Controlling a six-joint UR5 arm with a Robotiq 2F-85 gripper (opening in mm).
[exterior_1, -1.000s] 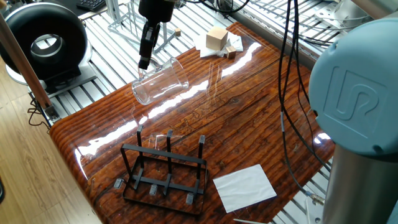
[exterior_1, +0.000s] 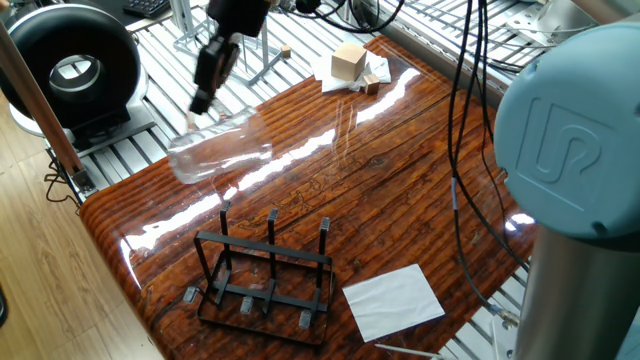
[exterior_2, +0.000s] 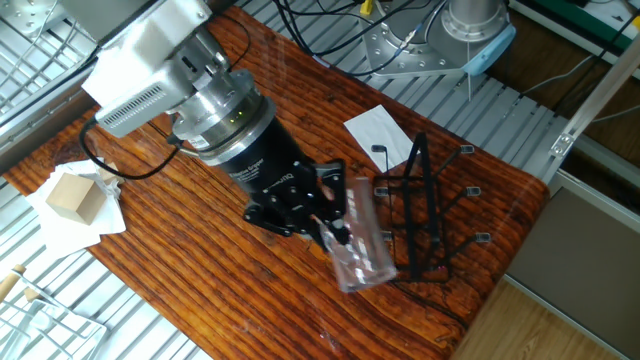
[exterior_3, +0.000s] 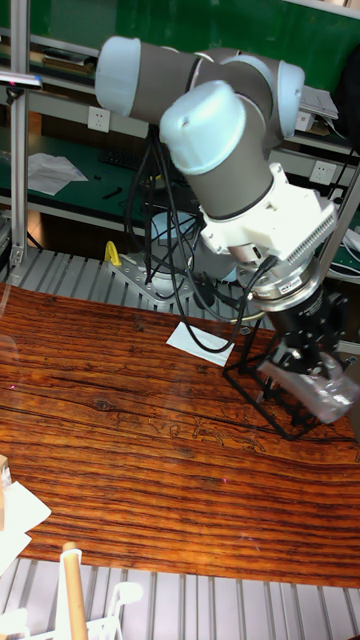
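Note:
A clear glass cup (exterior_1: 222, 148) hangs on its side above the wooden table in the first exterior view, slightly blurred. My gripper (exterior_1: 197, 108) is at its upper edge, its fingers closed on the cup. In the second exterior view the gripper (exterior_2: 335, 232) has the cup (exterior_2: 359, 245) at its fingertips, overlapping the near side of the black rack in the picture. The third exterior view shows the cup (exterior_3: 320, 390) below the gripper (exterior_3: 304, 361). A black metal rack (exterior_1: 265, 280) with several upright prongs stands on the table with nothing on it.
A white sheet (exterior_1: 394, 302) lies flat beside the rack. At the table's far end a wooden block (exterior_1: 348, 61) rests on white paper, with a smaller block (exterior_1: 371, 84) close by. The middle of the table (exterior_2: 200, 240) is bare. Black cables hang along the arm.
My gripper and the cup have moved left in the first exterior view, and the cup has turned, its long side now nearer level. The rack, sheet and blocks have stayed put.

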